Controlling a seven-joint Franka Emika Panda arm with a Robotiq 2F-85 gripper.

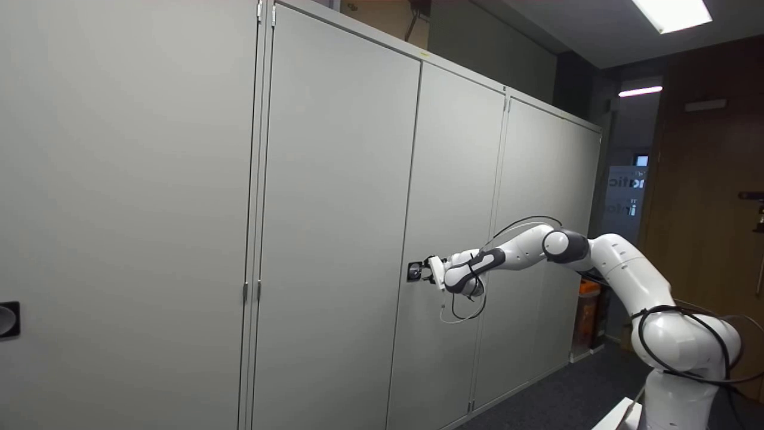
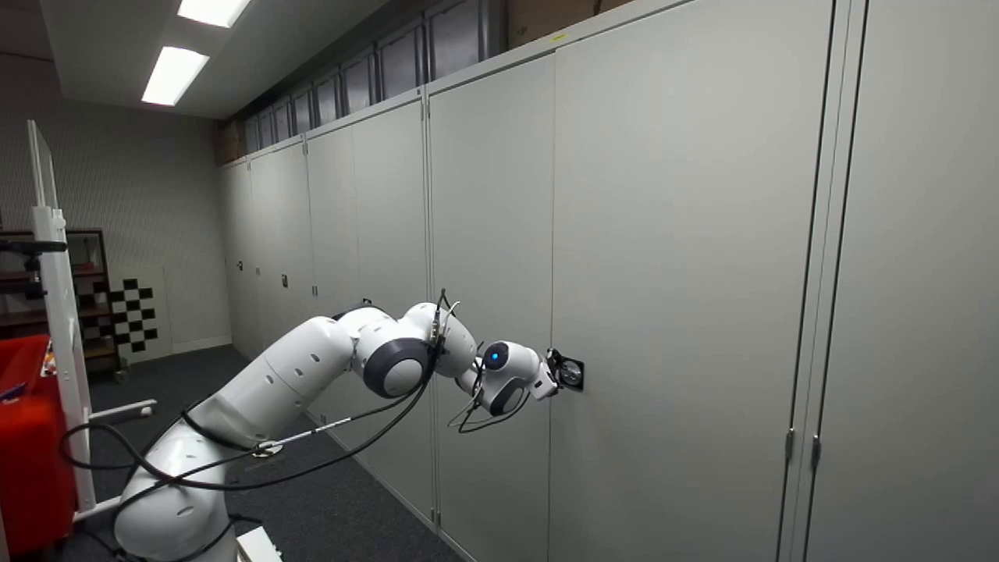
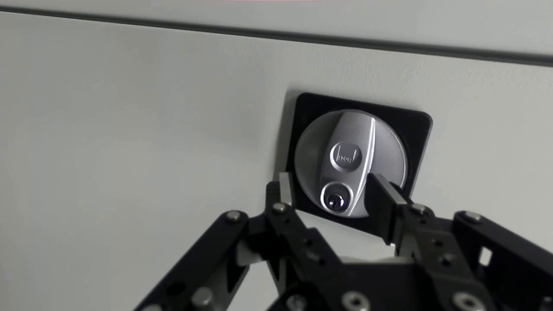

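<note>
In the wrist view a round silver turn handle with a keyhole sits in a square black plate on the grey cabinet door. My gripper stands part open at the handle's keyhole end. Its left finger overlaps the plate's edge, and its right finger covers part of the silver disc; a gap shows between the left finger and the raised grip. Whether the right finger touches the grip, I cannot tell. The exterior views show the gripper right at the plate, with the door flush in its frame.
Next to the plate runs a thin dark seam between two doors. Tall cabinet doors line the wall, all flat. Cables hang loosely along the arm. Dark floor lies open in front of the cabinets.
</note>
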